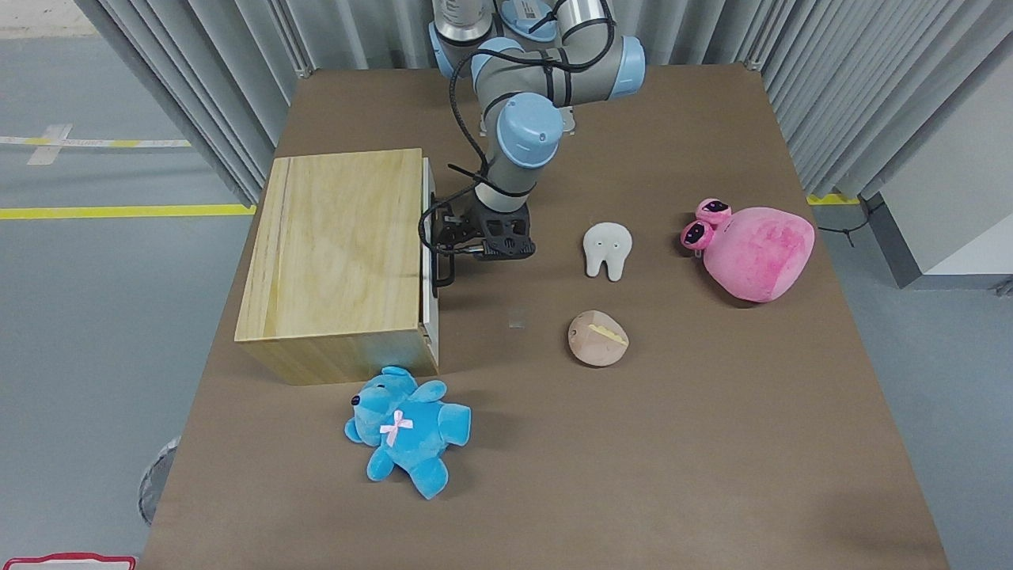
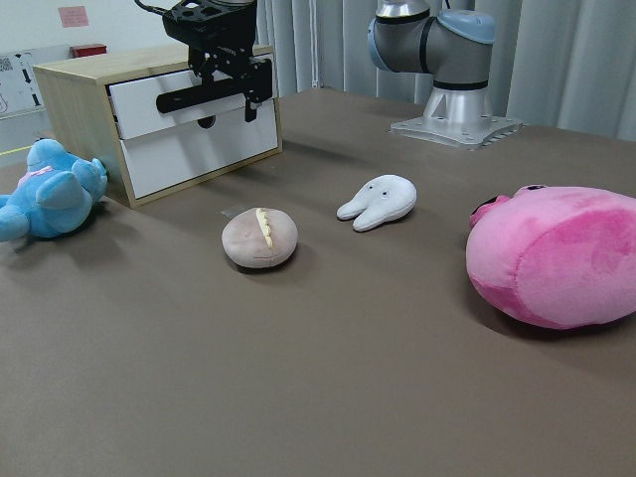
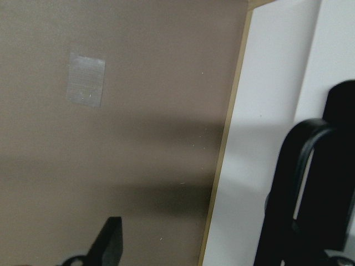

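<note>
A pale wooden cabinet (image 1: 328, 247) with white drawers stands left of centre. My black gripper (image 2: 229, 94) is at the upper drawer (image 2: 144, 104), against its black bar handle (image 2: 181, 97). In the wrist view the handle and part of the gripper fill the right side; whether the fingers are closed on the handle is unclear. The upper drawer's front seems to stand slightly out from the cabinet.
A blue bear (image 1: 418, 437) lies by the cabinet's near corner. A white tooth plush (image 1: 607, 245), beige round plush (image 1: 593, 340) and pink plush (image 1: 760, 255) lie to the right on the brown table (image 1: 665, 446), whose near part is clear.
</note>
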